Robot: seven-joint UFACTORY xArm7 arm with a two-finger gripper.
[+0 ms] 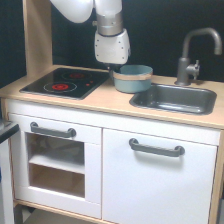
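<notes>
A teal-grey pot [132, 83] sits on or just above the wooden counter, between the black cooktop [68, 82] and the sink [175, 98]. My white arm reaches down from the top, and its gripper [113, 69] is at the pot's left rim, seemingly touching it. The fingers are small and dark against the backdrop, so whether they are closed on the rim does not show clearly. A gap under the pot cannot be made out.
A grey faucet [188, 62] rises behind the sink. Below the counter are a white cabinet door with a dark handle [157, 149] and an oven-like compartment with another handle [52, 131]. The front counter strip [100, 107] is clear.
</notes>
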